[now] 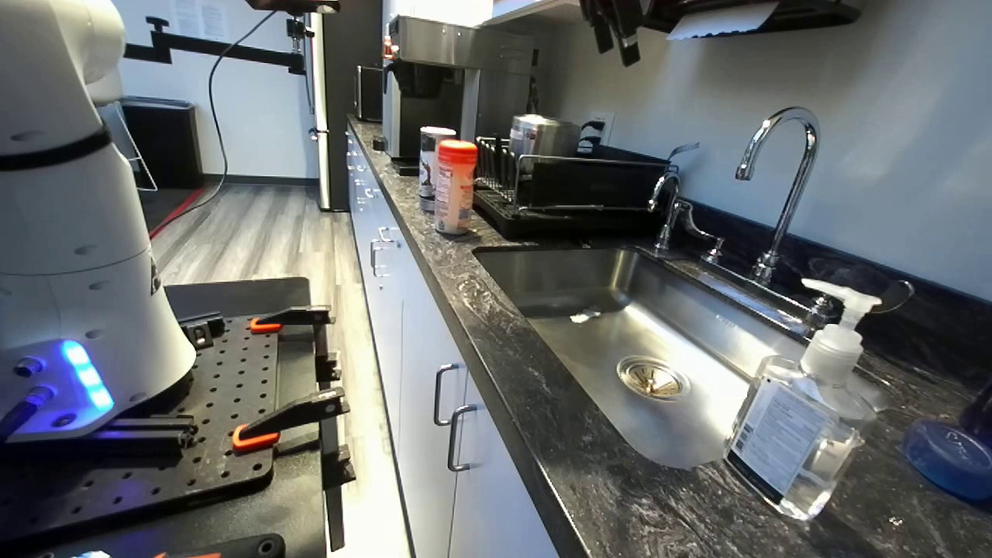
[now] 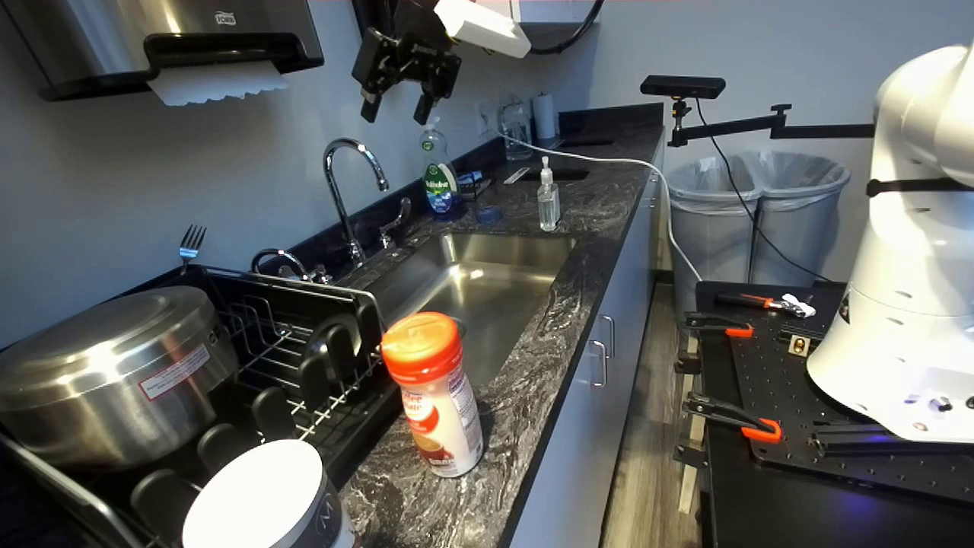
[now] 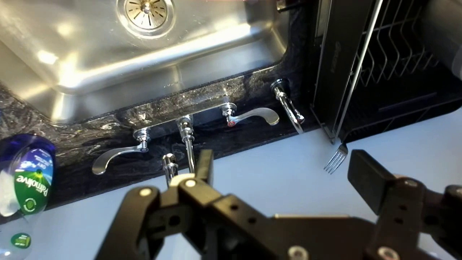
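High over the back of the sink, my gripper point(image 2: 396, 116) is open, its fingers wide apart and empty. In the wrist view, one finger pad point(image 3: 206, 167) shows near the faucet's tip and the other pad point(image 3: 368, 180) is right of the fork point(image 3: 336, 158). The fork stands tines-up at the back corner of the dish rack point(image 2: 301, 402), seen in exterior view 2. The tall chrome faucet point(image 1: 790, 186) arches beside the sink point(image 1: 642, 325), which looks empty apart from a small pale scrap point(image 1: 585, 317).
A steel pot point(image 2: 137, 374) occupies the rack. An orange-lidded creamer bottle point(image 2: 434, 393) and a white-topped canister point(image 2: 265, 498) stand at the counter's front. Dish soap point(image 2: 440, 173) and a clear pump bottle point(image 2: 548, 196) are beyond the sink. A paper towel dispenser point(image 2: 228, 41) hangs on the wall.
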